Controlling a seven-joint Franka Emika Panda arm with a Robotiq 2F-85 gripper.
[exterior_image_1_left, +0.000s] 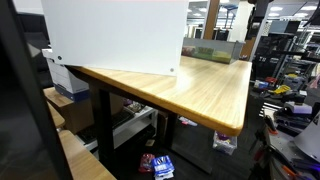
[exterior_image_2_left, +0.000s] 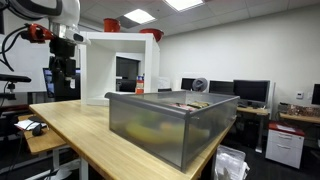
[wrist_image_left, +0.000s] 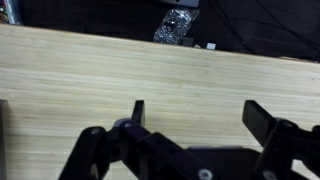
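Observation:
My gripper stands open in the wrist view, its two black fingers wide apart and only bare wooden tabletop (wrist_image_left: 90, 85) beneath them. In exterior view 2 the arm (exterior_image_2_left: 58, 35) reaches in from the upper left, holding the gripper above the table's left end. A large grey translucent bin (exterior_image_2_left: 145, 125) rests on the table, with some items partly visible inside that are too small to make out. Behind it a white open-sided box (exterior_image_2_left: 97, 72) stands on the tabletop. A small red-topped container (exterior_image_2_left: 140, 84) shows by the box's right side.
The wooden table (exterior_image_1_left: 205, 95) is clear along its front edge in exterior view 1, where the white box's panel (exterior_image_1_left: 115, 35) hides its far left. Blue and red packets (exterior_image_1_left: 163, 166) lie on the floor below. Desks with monitors (exterior_image_2_left: 252, 90) stand in the background.

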